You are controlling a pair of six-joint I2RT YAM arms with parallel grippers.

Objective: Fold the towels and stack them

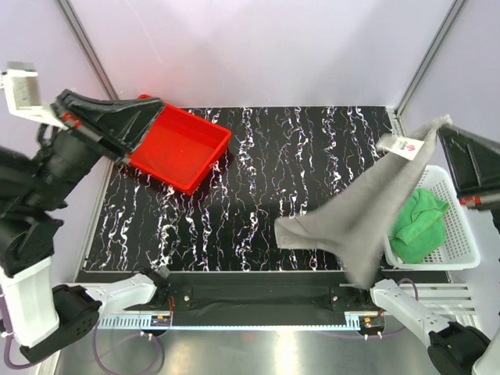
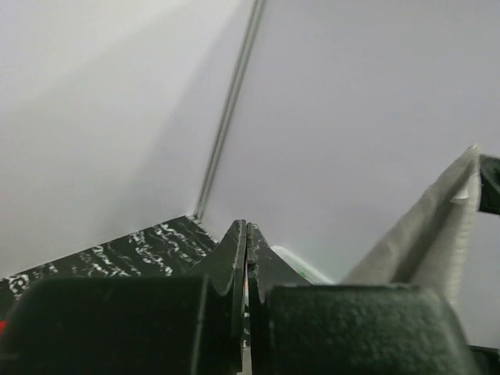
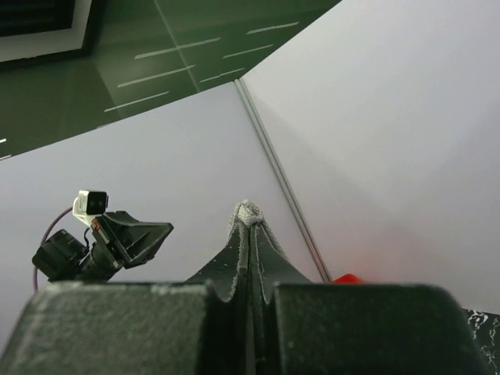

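Observation:
The grey towel hangs from my right gripper at the upper right, its white label near the top and its lower part trailing over the dark table. In the right wrist view, towel cloth shows pinched at my shut fingertips. My left gripper is raised at the upper left, shut with nothing visible between its fingers; in the left wrist view the towel hangs off to the right. A green towel lies in the white basket.
A red tray stands at the back left. The marble-patterned table is clear in its middle and left front, with pale walls around it.

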